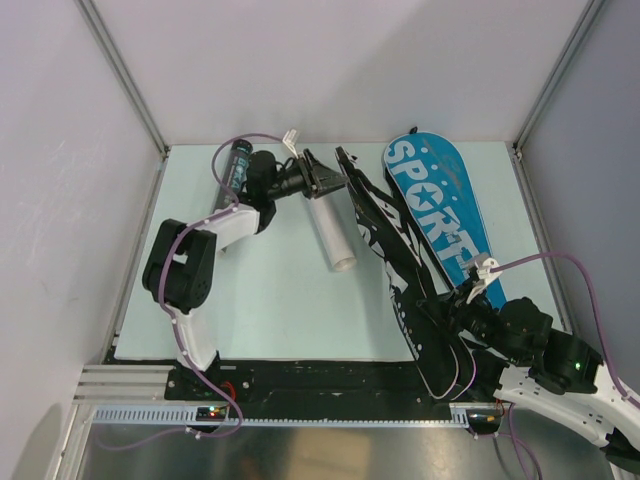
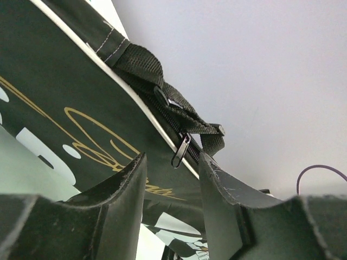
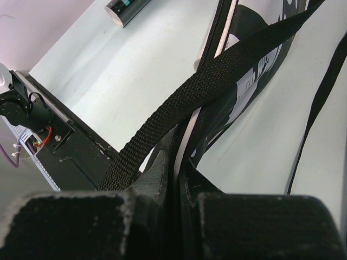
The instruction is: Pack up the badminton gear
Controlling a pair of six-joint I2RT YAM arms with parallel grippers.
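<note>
A black racket bag (image 1: pixel 400 255) with white lettering stretches from the back of the table to its front edge. My right gripper is shut on the bag's edge near its front end, where a black strap (image 3: pixel 217 73) loops past. Open and empty, my left gripper is close to the bag's far end. Between its fingertips in the left wrist view appears the zipper pull (image 2: pixel 181 150), on the zip along the white-piped edge. A folded strap tab (image 2: pixel 190 116) sits beside it. Contact between fingers and pull does not show.
A blue SPORT bag (image 1: pixel 435 200) lies along the right side, partly beside the black bag. A white tube (image 1: pixel 332 235) lies left of the black bag. Farther left, a dark tube (image 1: pixel 238 165) is partly behind my left arm. The table's middle left is clear.
</note>
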